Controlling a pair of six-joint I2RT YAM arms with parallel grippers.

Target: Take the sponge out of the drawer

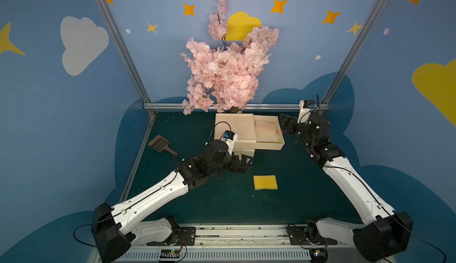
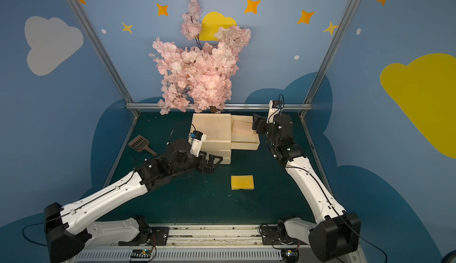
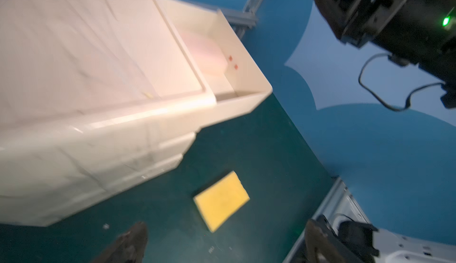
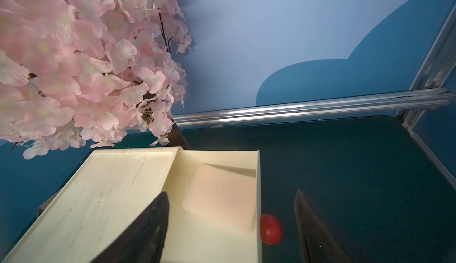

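A pale pink sponge (image 4: 219, 196) lies inside the drawer (image 2: 244, 145), which is pulled out to the right of a cream drawer unit (image 2: 211, 125). My right gripper (image 2: 258, 124) stands open at the drawer's right end; in the right wrist view its fingers are above and short of the sponge. My left gripper (image 2: 209, 162) is open, low in front of the drawer unit, with nothing between its fingers.
A yellow sponge (image 2: 242, 182) lies on the table in front. A red ball (image 4: 270, 229) sits beside the drawer. A brown scoop (image 2: 141, 144) lies at left, pink blossom branches (image 2: 199, 77) rise behind. The front right table is clear.
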